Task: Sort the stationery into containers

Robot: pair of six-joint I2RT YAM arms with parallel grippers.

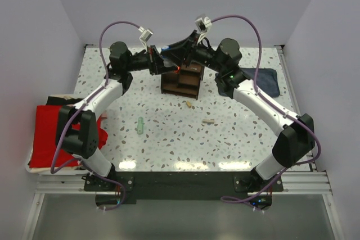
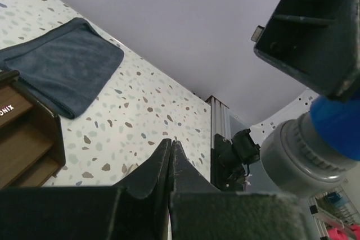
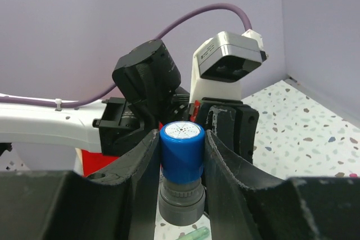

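Held upright in my right gripper is a thick blue-and-grey cylinder [image 3: 181, 198], its blue end up between the fingers. My left gripper is shut with nothing between its fingers. In the left wrist view the cylinder [image 2: 301, 158] hangs well to the right of those fingertips, outside them. From above, both grippers meet over the back of the table, partly covering the brown wooden organizer [image 1: 181, 90]. A green stick [image 1: 140, 125] lies on the table at the left.
A small yellow block [image 1: 189, 104] and a beige piece [image 1: 208, 121] lie in front of the organizer. Dark cloth [image 1: 265, 82] covers the back right. A basket with red cloth [image 1: 48, 133] stands at the left. The front of the table is clear.
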